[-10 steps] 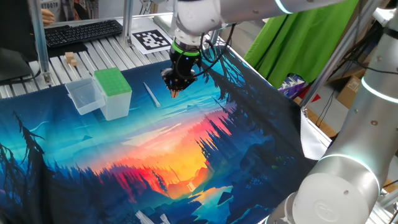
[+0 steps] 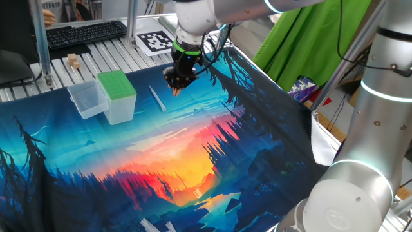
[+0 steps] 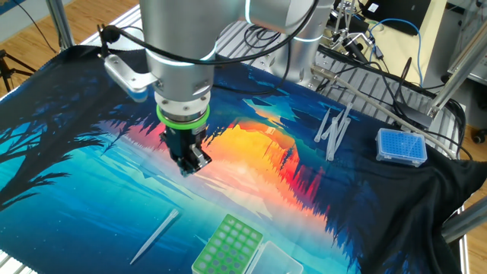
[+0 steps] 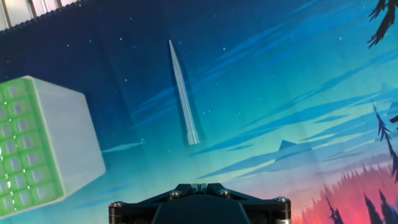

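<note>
A clear, tapered pipette tip (image 4: 183, 96) lies alone on the printed cloth, its narrow end pointing away in the wrist view. It also shows in exterior view 2 as a pale tip (image 3: 155, 236). My gripper (image 2: 175, 92) hangs above the cloth, to the right of that tip in exterior view 1, and does not touch it. In the wrist view the dark fingers (image 4: 214, 188) come together at the middle of the lower edge; the gripper looks shut, with no object visible in it. A box with a green gridded top (image 2: 116, 86) stands near the tip.
Beside the green-topped box sits its clear open lid (image 2: 89, 100). Several more pale tips (image 3: 333, 135) lie across the cloth, near a blue rack box (image 3: 401, 146). A keyboard (image 2: 87, 35) and a printed marker (image 2: 156, 42) are beyond the cloth. The cloth's middle is clear.
The arm and gripper have shifted a little to the left and slightly up in exterior view 1, closer to the lone tip. The boxes and tips have stayed put.
</note>
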